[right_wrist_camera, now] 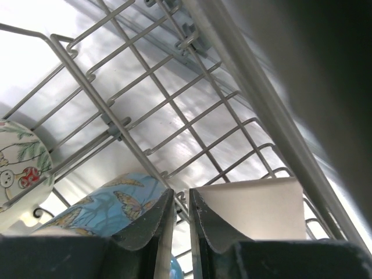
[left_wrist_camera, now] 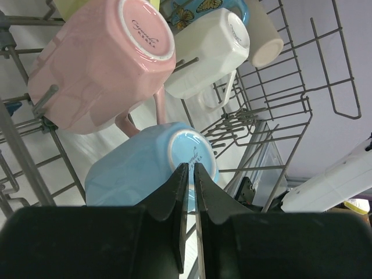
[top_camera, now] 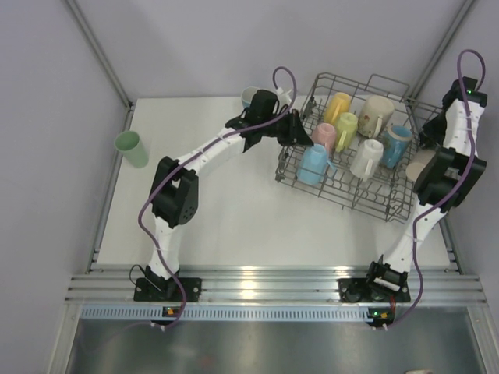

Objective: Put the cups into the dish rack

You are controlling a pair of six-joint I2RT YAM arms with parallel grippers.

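Observation:
In the top view, the dish rack (top_camera: 351,199) holds several cups. Among them are a light blue cup (top_camera: 312,167), a pink cup (top_camera: 325,135), a white cup (top_camera: 366,158) and a butterfly-patterned blue cup (top_camera: 396,146). My left gripper is slightly open beside the light blue cup's base, its narrow gap empty. At the rack's right side, a beige cup (right_wrist_camera: 256,206) lies tilted, close against one finger of my right gripper. That gripper is part open, with nothing visible in the gap. Outside the rack are a green cup (top_camera: 131,148) and a blue cup (top_camera: 250,96), partly hidden by my left arm.
Yellow (top_camera: 338,107) and yellow-green (top_camera: 346,129) cups and a large patterned cup (top_camera: 376,115) crowd the back of the rack. Wire tines and the rack's side rail (right_wrist_camera: 244,81) surround the right gripper. The left-centre tabletop (top_camera: 203,210) is clear.

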